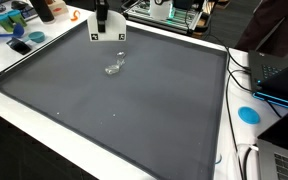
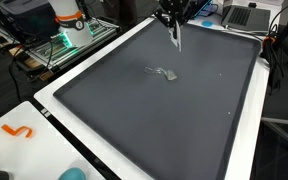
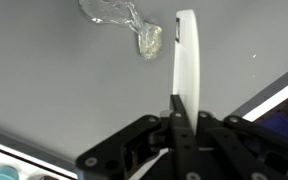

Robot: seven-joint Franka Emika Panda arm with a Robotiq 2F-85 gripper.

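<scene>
A small clear, crumpled-looking object (image 1: pixel 112 69) lies on the dark grey board (image 1: pixel 134 115). In the wrist view one part of it (image 3: pixel 150 41) is a shiny lump, joined to a flatter clear piece at the top edge. My gripper (image 1: pixel 108 39) is raised behind it, apart from it. A flat white piece with dark square marks forms the gripper's end; edge-on in the wrist view it is a narrow white strip (image 3: pixel 187 60). Whether it is part of the fingers or a thin plate between them, I cannot tell. The gripper is shut, and nothing else shows there.
Most of the board is bare. A blue disc (image 1: pixel 249 115) and laptops (image 1: pixel 280 160) lie beyond its right side. Several small items, among them a blue-green cup (image 1: pixel 37 37), stand past the far left. An orange piece (image 2: pixel 17 130) rests off the board.
</scene>
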